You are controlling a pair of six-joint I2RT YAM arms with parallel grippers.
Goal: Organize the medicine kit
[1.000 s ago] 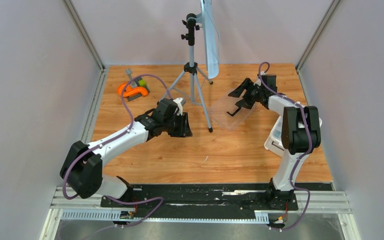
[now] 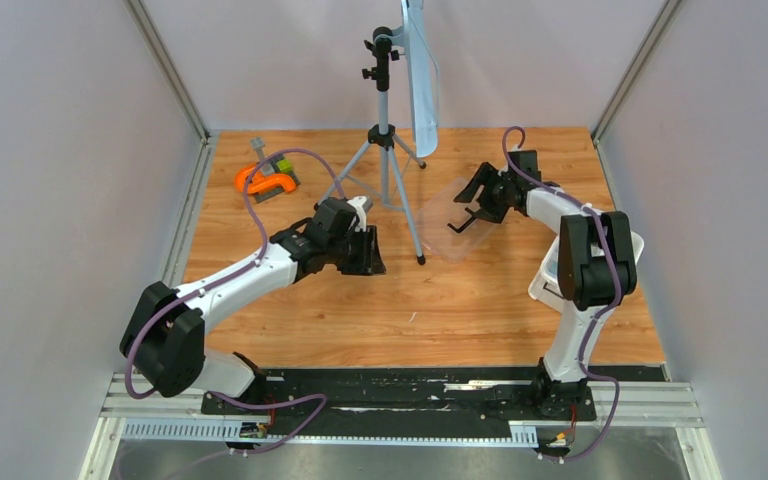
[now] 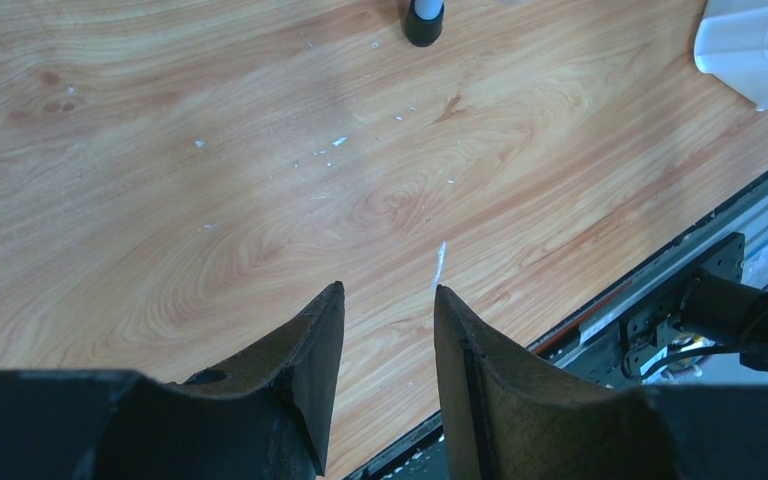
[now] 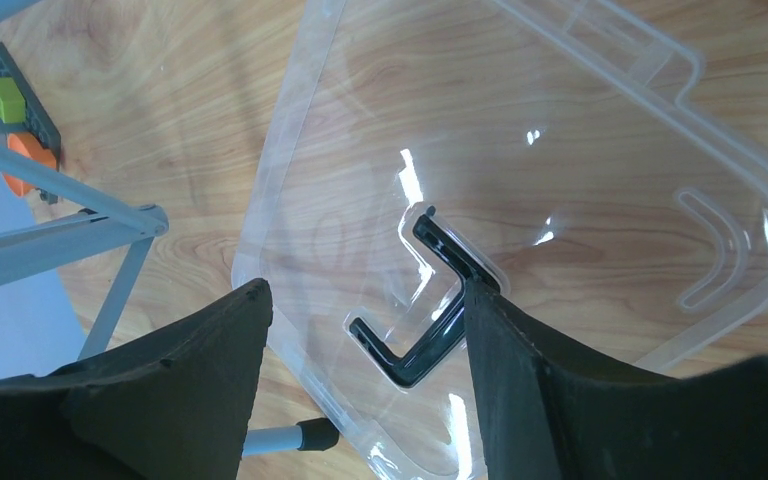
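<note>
A clear plastic lid point(image 2: 448, 240) with a black angled handle point(image 2: 462, 221) lies flat on the wooden table, right of the tripod. My right gripper point(image 2: 470, 199) is over it, open and with nothing between its fingers; in the right wrist view the black handle point(image 4: 430, 345) shows between and beyond the fingertips, partly covered by the right finger. The white box point(image 2: 548, 283) stands at the table's right side, partly hidden under the right arm. Over the middle-left of the table, my left gripper is parted, with only bare wood visible between its fingers.
A light blue tripod point(image 2: 384, 165) stands at the back, one foot point(image 4: 318, 434) close by the lid's edge. An orange and grey toy point(image 2: 268, 181) sits at the back left. The front middle of the table is clear.
Over the last second my right gripper has moved slightly left and toward the lid's handle. The left arm and box look unmoved, but the lid has shifted slightly left.
</note>
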